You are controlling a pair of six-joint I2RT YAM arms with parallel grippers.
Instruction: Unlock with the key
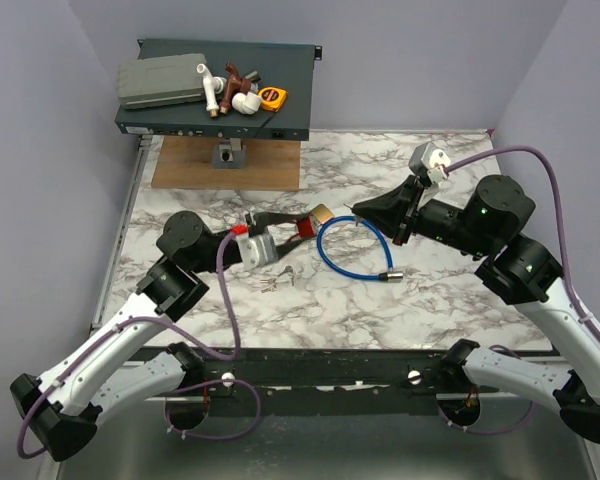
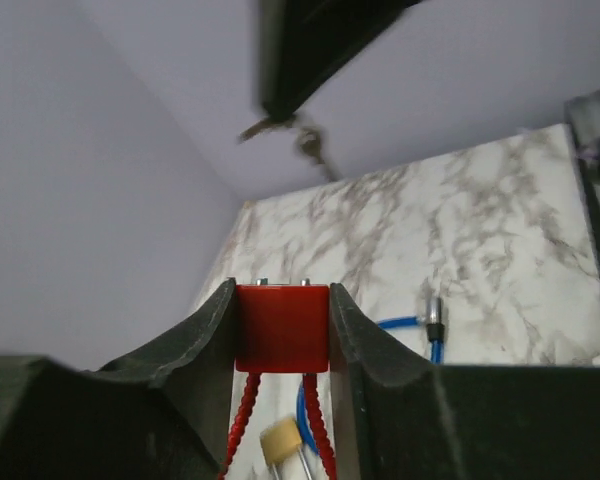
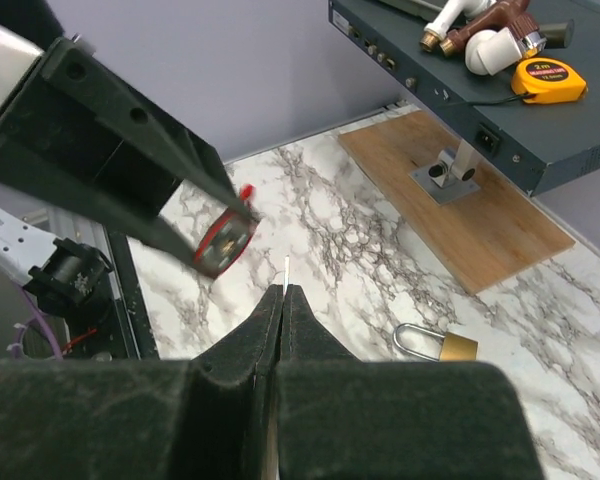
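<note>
My left gripper [image 1: 298,226] is shut on a small red padlock with a beaded cable shackle, which faces my right gripper [image 1: 362,210] just across from it; in the right wrist view it is blurred at the left. My right gripper is shut, with a thin pale pin, perhaps the key [image 3: 287,270], showing at its fingertips. A brass padlock [image 3: 458,348] with a steel shackle lies on the marble table between and beneath them, beside a looped blue cable [image 1: 350,272]. Small silver pieces [image 1: 280,280], perhaps keys, lie below the left gripper.
A wooden board [image 1: 180,170] sits at the back left under a dark raised shelf [image 1: 160,120] holding a grey case [image 1: 160,82], fittings and a tape measure [image 3: 548,82]. The marble at right is largely clear.
</note>
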